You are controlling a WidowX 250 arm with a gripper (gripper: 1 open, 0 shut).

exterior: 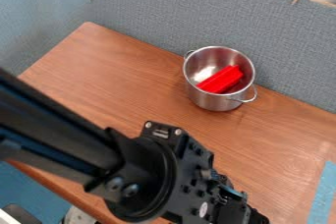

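Note:
A stainless steel pot [202,62] with side handles stands on the wooden table near the back wall, right of centre, with a red block-like object [223,78] lying inside it. My black arm [144,174] reaches in from the lower left, with its end low in the view, in front of the pot and apart from it. The fingertips are not clearly visible, so I cannot make out the state of my gripper.
The wooden table [92,71] is clear to the left and right of the pot. A grey padded wall [171,12] runs along the back, and a blue strip [321,194] lies at the right edge.

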